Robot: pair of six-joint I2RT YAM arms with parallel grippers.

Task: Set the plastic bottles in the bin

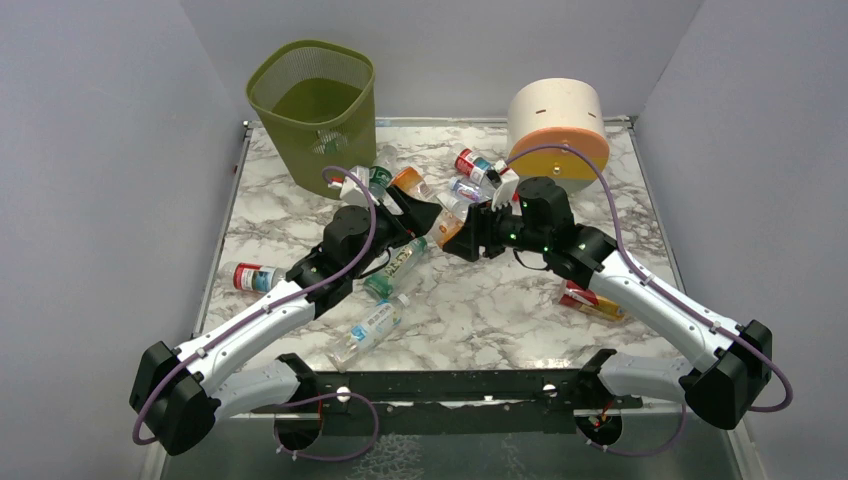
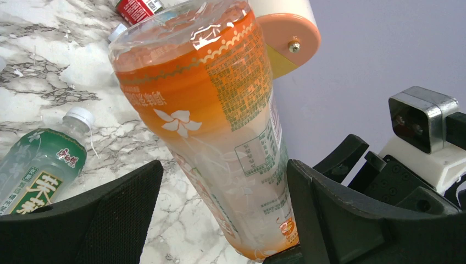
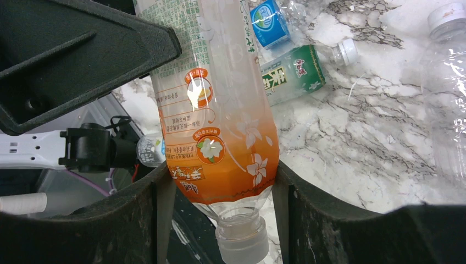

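Note:
An orange-labelled plastic bottle (image 1: 428, 205) (image 2: 203, 110) (image 3: 214, 137) is held by my right gripper (image 1: 460, 235), its cap end between the fingers. My left gripper (image 1: 410, 215) is part open around the same bottle's body; whether it touches is unclear. A green bin (image 1: 310, 100) stands at the back left. A green-labelled bottle (image 1: 395, 270) (image 2: 46, 168) (image 3: 294, 74) and a blue-labelled bottle (image 1: 365, 330) (image 3: 269, 25) lie on the marble table (image 1: 480, 320). More bottles lie at the back and the left (image 1: 255, 277).
A cream cylinder with an orange face (image 1: 555, 130) stands at the back right. A red-and-yellow can or bottle (image 1: 590, 300) lies under my right arm. The front centre of the table is fairly clear. Walls border the sides and back.

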